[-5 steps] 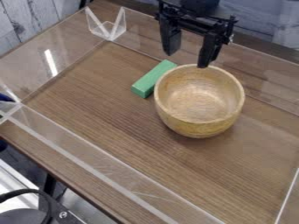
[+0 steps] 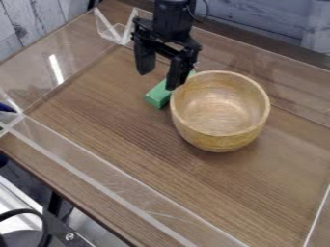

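My black gripper (image 2: 160, 64) hangs open at the upper middle, its fingers over a green block (image 2: 158, 94). The block lies on the wooden table just left of a round wooden bowl (image 2: 219, 130), partly hidden by the gripper and the bowl's rim. The bowl is empty.
The table (image 2: 110, 164) is clear at the left and front. Clear tape or plastic strips run along its left part. A black cable lies at the lower left corner.
My gripper has moved left and toward the front, from behind the bowl to over the green block. The block and bowl look unmoved.
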